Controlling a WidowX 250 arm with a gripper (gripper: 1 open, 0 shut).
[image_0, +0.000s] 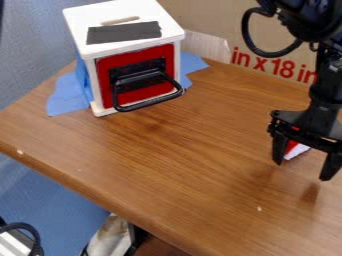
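Observation:
At the right of the camera view my black gripper (302, 163) points down at the table, its two fingers apart, low over a small red and white object (295, 150). That object is mostly hidden behind the gripper, and I cannot tell whether the fingers touch it.
A white toy oven (103, 28) with a red front and black handle stands at the back left on a blue cloth (68, 96). The wooden table (147, 170) is clear in the middle. A cardboard box (230, 25) is behind. The table's edge runs along the left.

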